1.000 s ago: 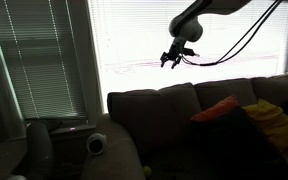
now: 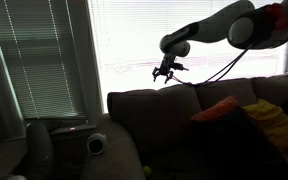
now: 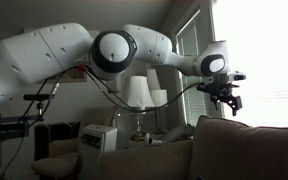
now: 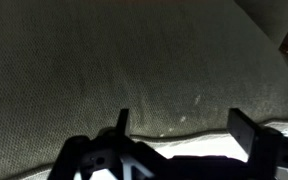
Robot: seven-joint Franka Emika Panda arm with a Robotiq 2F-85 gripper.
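My gripper is open in the wrist view, its two dark fingertips wide apart with nothing between them. Beyond them, grey woven fabric of the sofa (image 4: 134, 70) fills most of that view. In exterior view 1 the gripper (image 2: 163, 75) hangs just above the top of the sofa's backrest (image 2: 154, 108), against the bright window. From exterior view 2, it (image 3: 227, 101) points down over the backrest (image 3: 244, 135). Whether it touches the fabric cannot be made out.
On the seat lie a red cushion (image 2: 216, 109), a yellow cushion (image 2: 274, 125) and a dark cloth (image 2: 239, 140). A small yellow-green ball (image 2: 148, 170) rests lower down. White-shaded lamps (image 3: 138, 92) stand farther back. Window blinds (image 2: 124, 45) rise behind the sofa.
The arm has come down and slightly left, bringing the gripper from well above the backrest to close over its top. The sofa and cushions have not moved.
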